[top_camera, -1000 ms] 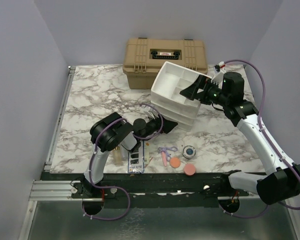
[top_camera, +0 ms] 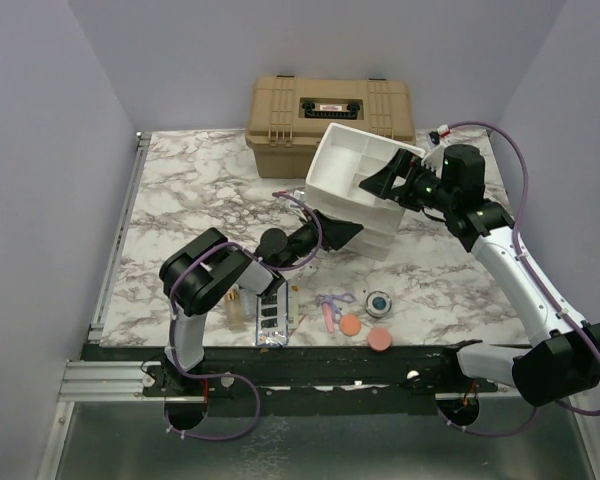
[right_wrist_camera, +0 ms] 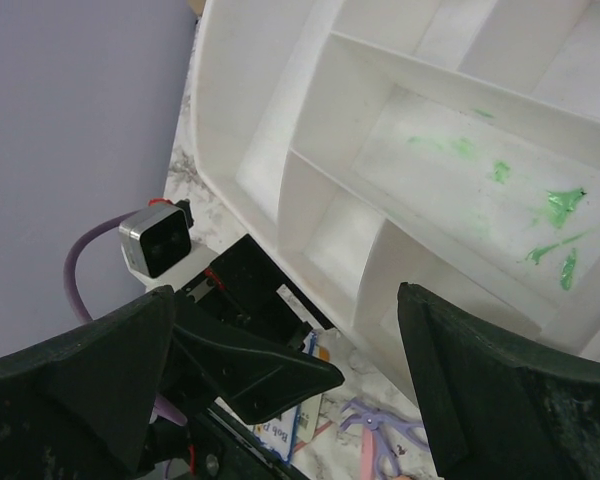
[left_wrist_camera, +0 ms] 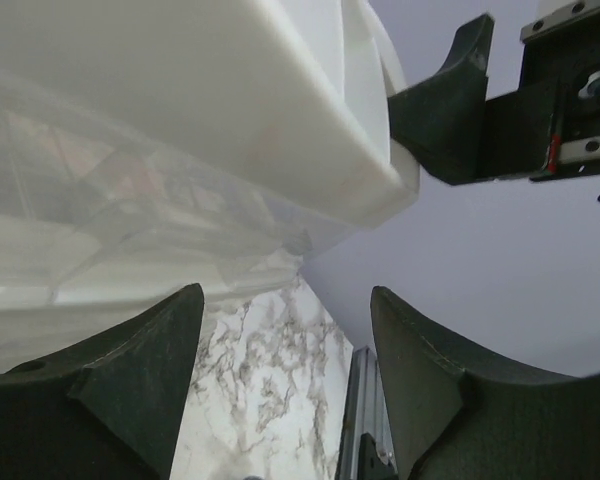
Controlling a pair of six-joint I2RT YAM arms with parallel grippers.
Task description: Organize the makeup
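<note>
A white compartment organizer (top_camera: 345, 160) tilts at the back right, with a second white piece beneath it; its compartments (right_wrist_camera: 425, 165) show some green smears. My left gripper (top_camera: 337, 232) is at the organizer's near side; in the left wrist view its fingers (left_wrist_camera: 120, 390) stand apart, beneath a white rim and translucent wall, with nothing visible between them. My right gripper (top_camera: 395, 178) is at the upper organizer's right part, fingers (right_wrist_camera: 500, 400) apart on the near rim's side; whether they touch it is unclear.
A tan case (top_camera: 280, 120) stands at the back. On the front table lie a palette (top_camera: 272, 325), purple scissors (top_camera: 335, 300), a round silver item (top_camera: 377, 304) and pink round pieces (top_camera: 379, 339). The table's left part (top_camera: 170, 190) is clear.
My left gripper has moved well up and very slightly toward the robot's side along the organizer's near face; the organizer has shifted very slightly. The right arm is nearly unchanged.
</note>
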